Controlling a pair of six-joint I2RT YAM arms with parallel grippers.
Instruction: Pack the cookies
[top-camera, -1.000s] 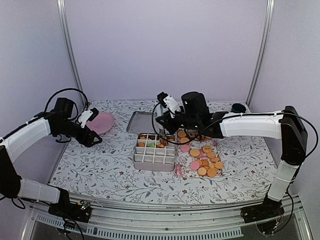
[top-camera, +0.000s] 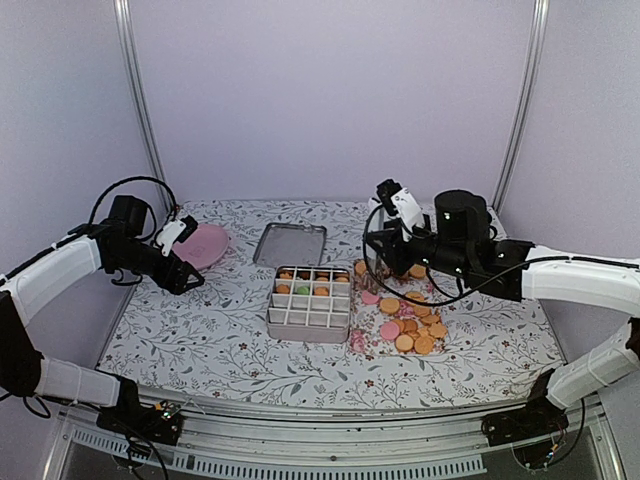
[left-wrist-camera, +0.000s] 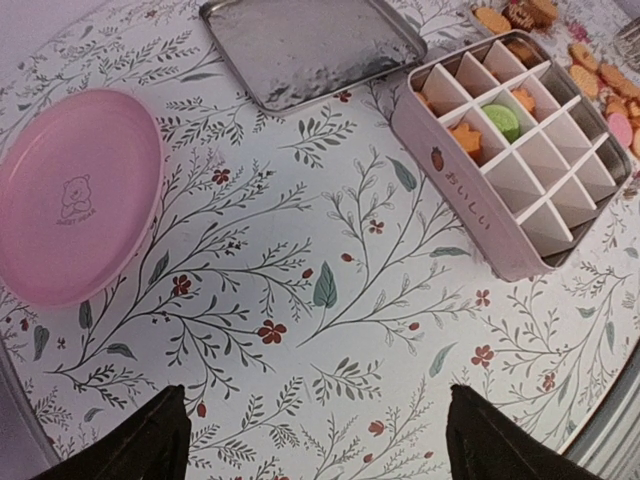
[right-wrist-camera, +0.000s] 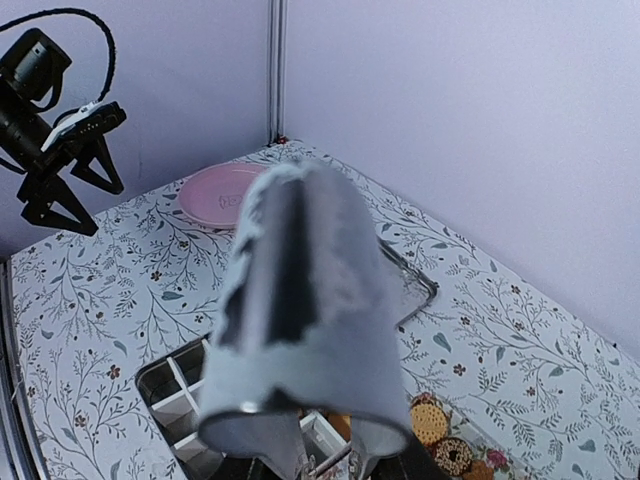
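Note:
The grey-pink divided box (top-camera: 308, 334) stands at mid-table. Its back cells hold orange cookies, a green cookie (left-wrist-camera: 502, 122) and a star-shaped cookie (left-wrist-camera: 467, 140), while the front cells look empty. Loose orange and pink cookies (top-camera: 425, 344) lie in several groups right of the box. Above them is my right gripper (top-camera: 384, 252), its fingers spread and carrying shiny metal tongs (right-wrist-camera: 300, 300); their tips are partly hidden, and no cookie shows between them. Far left, over the bare cloth, my left gripper is open and empty.
A shallow metal tray (top-camera: 290, 243) lies behind the box. The pink plate (top-camera: 205, 246) rests at the back left. Free room spreads left of the box and along the table's front. More cookies (right-wrist-camera: 430, 422) sit beside the box's right side.
With the tongs, my right gripper has moved right, from over the box's back right cells to above the loose cookies. My left arm and the box have stayed put.

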